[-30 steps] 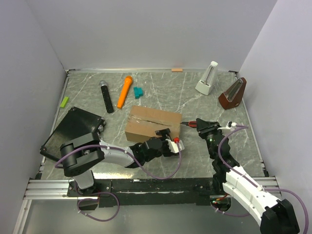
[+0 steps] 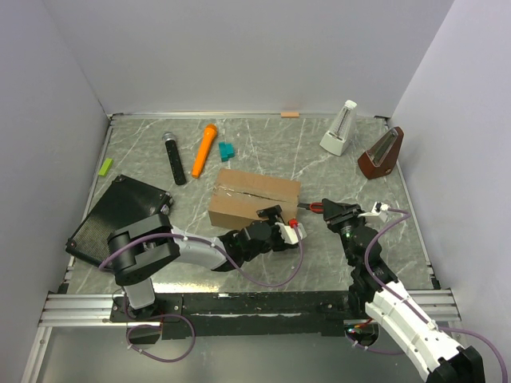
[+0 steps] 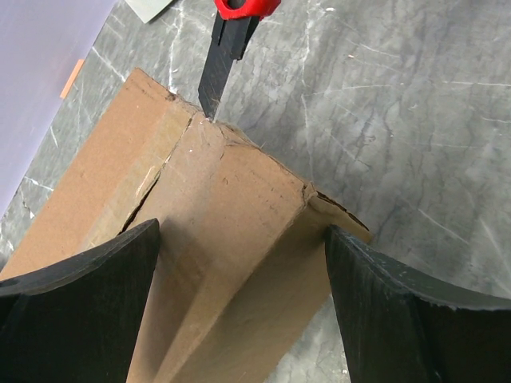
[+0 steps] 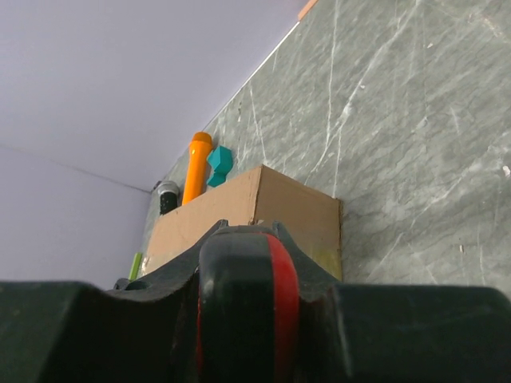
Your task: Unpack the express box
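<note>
A taped cardboard box (image 2: 254,189) lies mid-table; in the left wrist view its top seam (image 3: 164,163) shows a slit near the end. My left gripper (image 2: 279,230) is at the box's front-right corner, its open fingers either side of that corner (image 3: 239,199). My right gripper (image 2: 331,209) is shut on a red-and-black box cutter (image 3: 239,16), whose blade reaches the seam at the box's right end. In the right wrist view the cutter handle (image 4: 247,311) fills the space between the fingers.
A white metronome (image 2: 339,128) and brown one (image 2: 380,155) stand back right. An orange microphone (image 2: 204,152), black microphone (image 2: 175,159), teal piece (image 2: 226,151) and green block (image 2: 105,167) lie back left, a black speaker-like panel (image 2: 116,219) at left.
The box and my left gripper have shifted slightly rightward. My right gripper with the cutter has moved slightly and stays at the box's right end.
</note>
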